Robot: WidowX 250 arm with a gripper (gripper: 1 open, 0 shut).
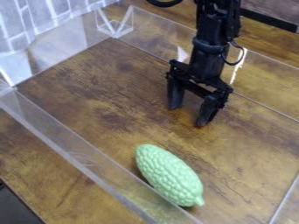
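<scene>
My black gripper [191, 107] hangs low over the wooden floor of the clear-walled tray, toward the back right, its two fingers spread apart and pointing down, nothing visible between them. A pale green bumpy vegetable, like a bitter melon [169, 175], lies near the front of the tray, below and left of the gripper.
Clear plastic walls [70, 144] border the wooden work surface [100, 92]. The middle and left of the surface are bare. A whitish piece partly shows behind the arm. A pale patterned cloth [41, 22] is at the back left.
</scene>
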